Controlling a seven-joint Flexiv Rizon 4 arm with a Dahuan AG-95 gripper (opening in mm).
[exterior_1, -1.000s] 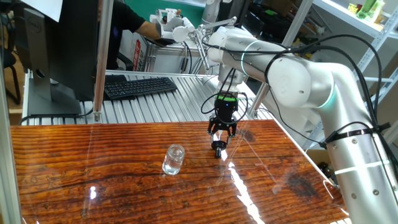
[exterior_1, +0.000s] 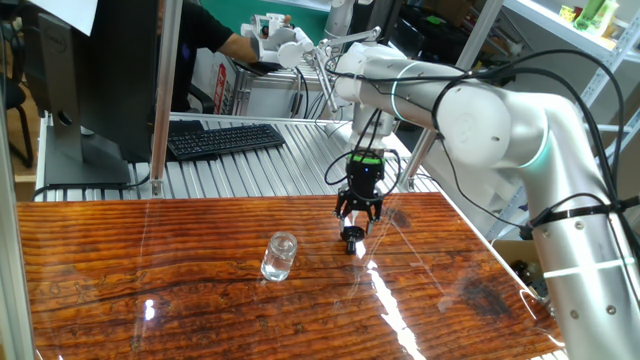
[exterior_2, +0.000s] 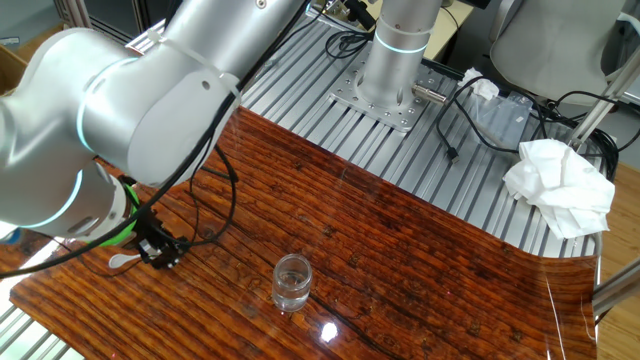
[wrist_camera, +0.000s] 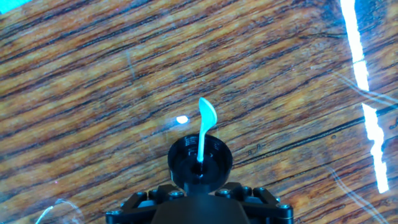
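Observation:
In exterior view 1 my gripper points down near the table's far edge, its fingers standing apart. Just under it is a small black cup-like holder. From above, the wrist view shows this round black holder in front of my open gripper, with a pale spoon whose handle goes into it and whose bowl sticks out past the rim. The fingertips are mostly hidden there. Exterior view 2 shows the white spoon poking out beside the gripper; the arm covers much of that area.
A clear glass with some clear liquid stands upright on the wooden table, apart from the gripper. Crumpled white tissue lies on the metal slats. A keyboard and monitor stand beyond the table. Much of the tabletop is bare.
The upper arm has shifted very slightly to the right in exterior view 1. The gripper, holder and glass look much the same.

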